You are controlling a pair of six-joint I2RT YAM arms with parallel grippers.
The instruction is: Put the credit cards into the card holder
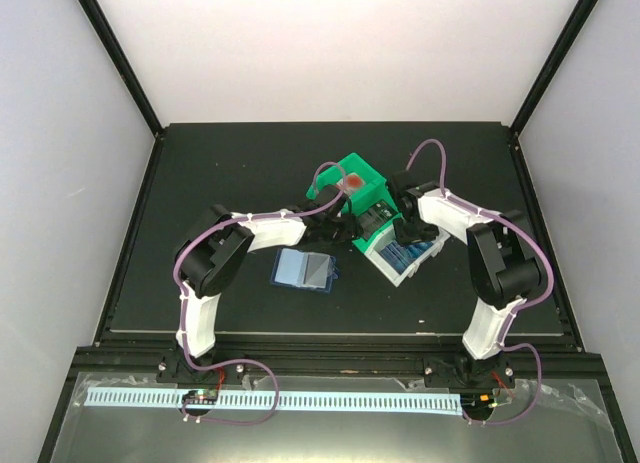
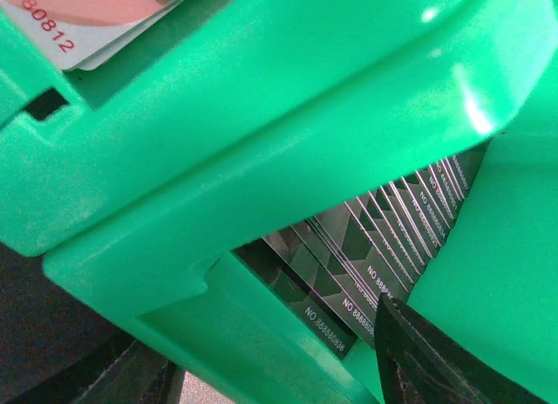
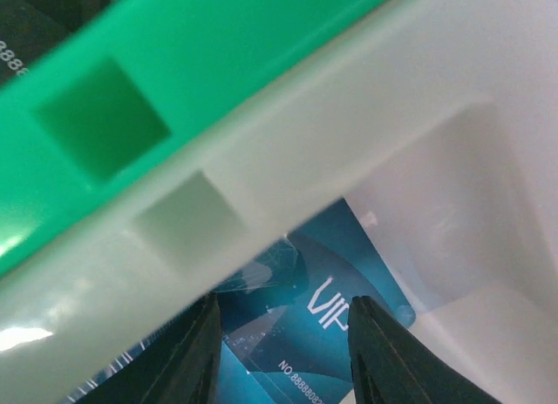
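Note:
Dark credit cards [image 2: 405,229] stand packed in a green box [image 1: 355,164], whose rim is close under my left gripper. That gripper's fingers straddle the box's near wall, part open. Blue VIP cards [image 3: 323,299] lie in a white translucent box [image 1: 395,271] beside the green one. My right gripper is over these blue cards, open, with fingertips low inside the white box. The blue card holder [image 1: 303,270], with pale sleeves, lies open on the mat below the left gripper in the top view.
Pink cards [image 2: 105,11] sit in another green compartment at the back. The black mat [image 1: 220,143] is clear at the back left and along the front.

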